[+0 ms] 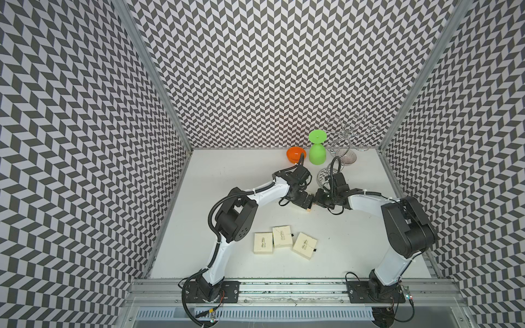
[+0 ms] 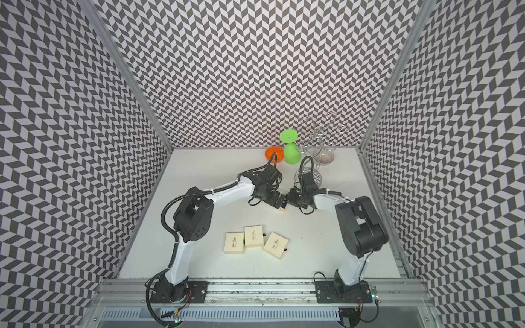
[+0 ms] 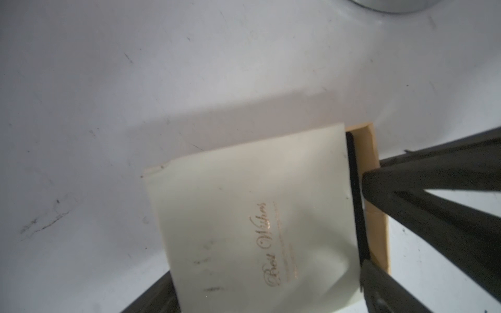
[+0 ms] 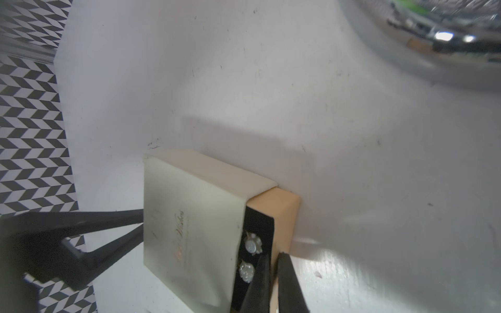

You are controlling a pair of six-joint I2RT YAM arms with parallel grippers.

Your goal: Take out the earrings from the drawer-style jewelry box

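Observation:
A cream jewelry box [image 3: 261, 208] with gold lettering stands in the middle of the table, its drawer [image 4: 287, 208] slid partly out on the right. Two pale, sparkling earrings [image 4: 249, 255] sit on the drawer's black lining. My left gripper is open, one finger on either side of the box. At the drawer's front wall is my right gripper, its fingertips close together, one on the lining side and one outside. Whether they press on the wall, I cannot tell. Both arms largely cover the box in the top views.
Three more cream boxes [image 1: 282, 236] lie near the front of the table. Behind the grippers stand an orange bowl [image 1: 295, 154], a green hourglass-shaped stand [image 1: 317, 154] and a wire rack [image 1: 344, 143]. A round chrome-rimmed object [image 4: 417, 47] sits close behind the right gripper. Far left is clear.

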